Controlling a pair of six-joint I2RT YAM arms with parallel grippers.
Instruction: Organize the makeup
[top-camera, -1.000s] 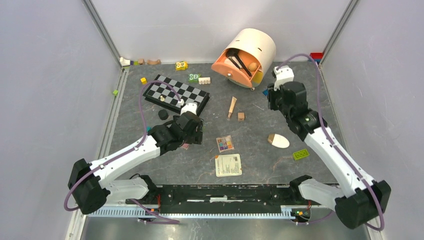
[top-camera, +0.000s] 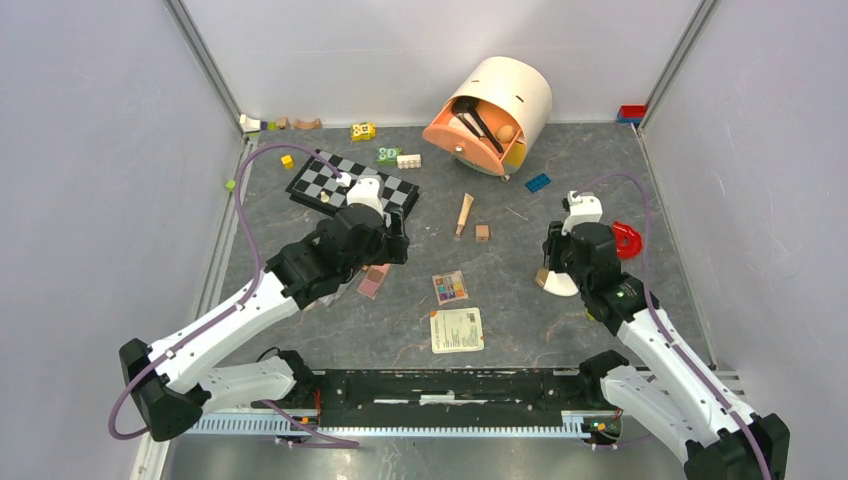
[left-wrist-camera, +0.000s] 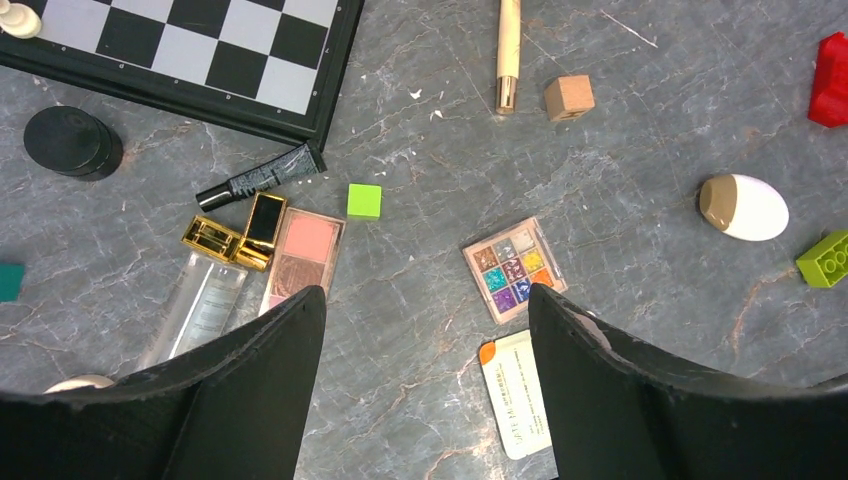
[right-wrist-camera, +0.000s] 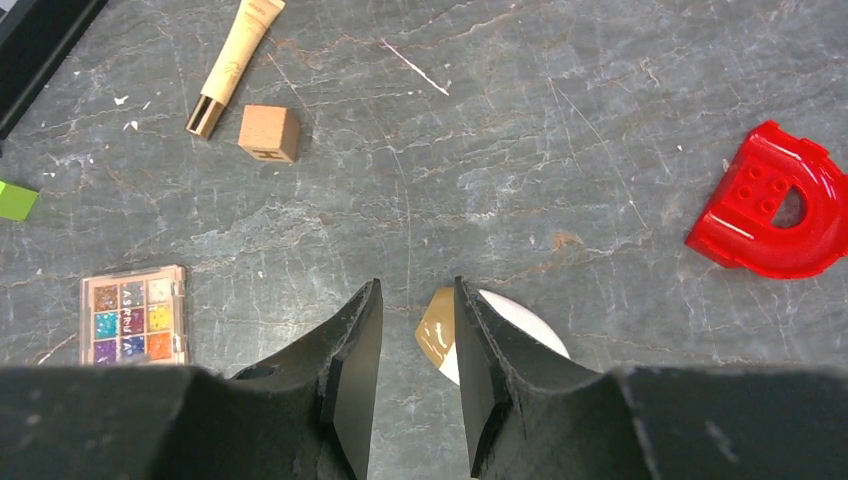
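Note:
My left gripper hangs over the table with its fingers apart and mostly bare stone between the fingers. A glitter palette (left-wrist-camera: 515, 268) and a cream card (left-wrist-camera: 518, 390) lie near its right finger. To its left are a pink blush palette (left-wrist-camera: 302, 252), a gold-capped clear bottle (left-wrist-camera: 200, 305), a black tube (left-wrist-camera: 262, 176) and a black jar (left-wrist-camera: 74, 142). My right gripper is part open above a white-and-tan oval item (right-wrist-camera: 515, 325), which lies lower on the table, partly behind its finger. A beige tube (right-wrist-camera: 236, 62) lies farther back.
The cream and orange bin (top-camera: 508, 105) on its side at the back holds dark utensils. A chessboard (top-camera: 350, 185), wooden cube (top-camera: 482, 233), red toy piece (right-wrist-camera: 775, 205) and green brick (left-wrist-camera: 826, 260) stand around. Centre right is mostly clear.
My right arm has come down and toward the front, now over the oval item. The left arm has risen and shifted slightly toward the back. The objects on the table have stayed put.

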